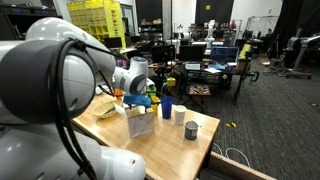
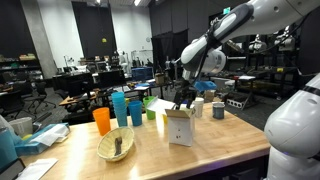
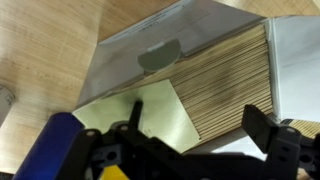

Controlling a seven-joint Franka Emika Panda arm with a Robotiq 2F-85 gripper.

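Observation:
A grey-white box (image 2: 180, 129) stands upright on the wooden table, with brown ridged cardboard (image 3: 225, 85) showing in the wrist view. One grey side of it has a half-round cutout (image 3: 160, 54). Beside the ridged part lies a pale greenish flap or sheet (image 3: 170, 112); which of the two cannot be told. Just over the box top hangs my gripper, its dark fingers wide apart. The left finger overlaps the pale piece and the right one is near the box's other side; contact cannot be made out. Nothing shows gripped between them.
A wicker basket (image 2: 116, 144), an orange cup (image 2: 102, 121) and several blue cups (image 2: 120, 105) stand near the box. A blue container (image 1: 166, 103), a white cup (image 1: 180, 116) and a grey mug (image 1: 191, 130) are beyond it. The table's front right is bare.

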